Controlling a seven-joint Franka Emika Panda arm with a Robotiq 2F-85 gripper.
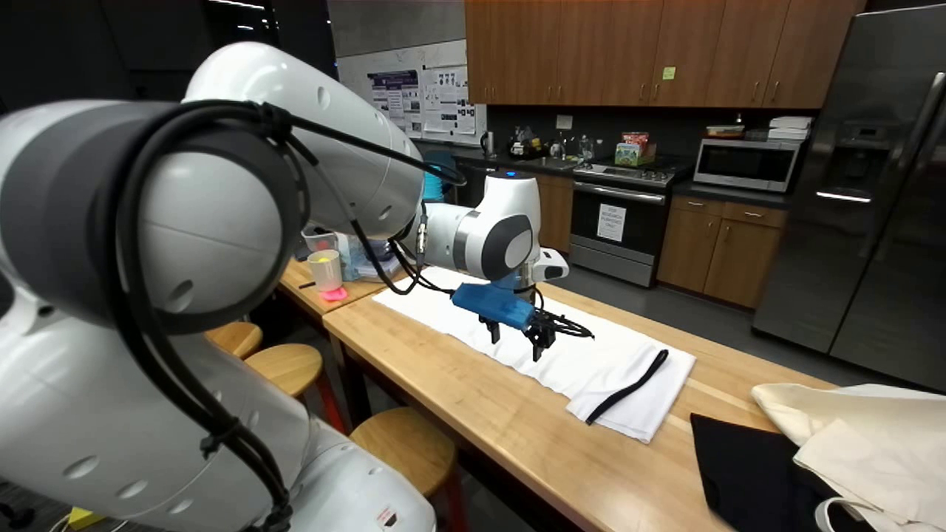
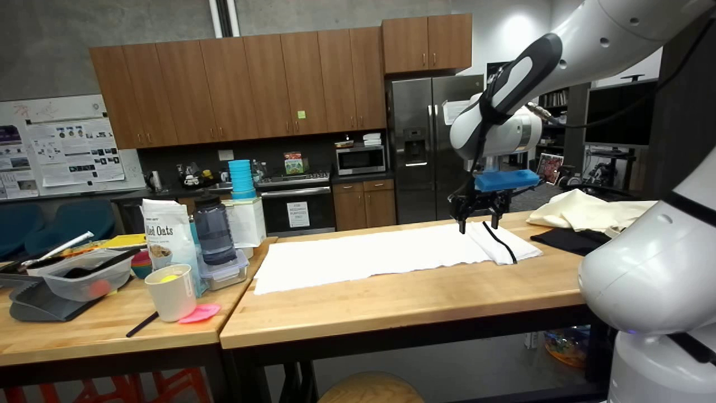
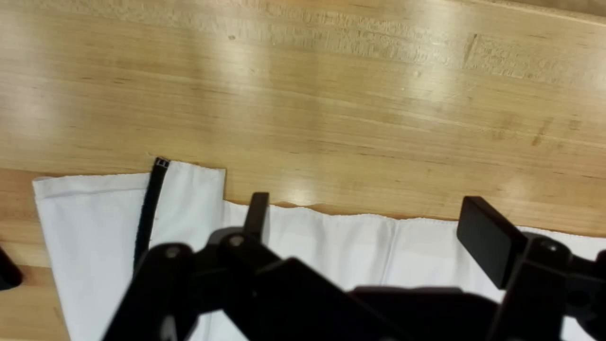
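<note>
A long white cloth lies along the wooden table. Its end toward the fridge is folded over, with a black strip running across that folded part. My gripper hangs above the cloth near its front edge, fingers pointing down. The wrist view shows the gripper open, its two fingers far apart and nothing between them. Below the gap there, the cloth's wavy edge meets bare wood, while the black strip lies left of the left finger.
Black fabric and a cream cloth lie at the table's near right end. On the adjoining table stand a white cup, an oats bag and a plastic tub. Bare wood runs along the front edge.
</note>
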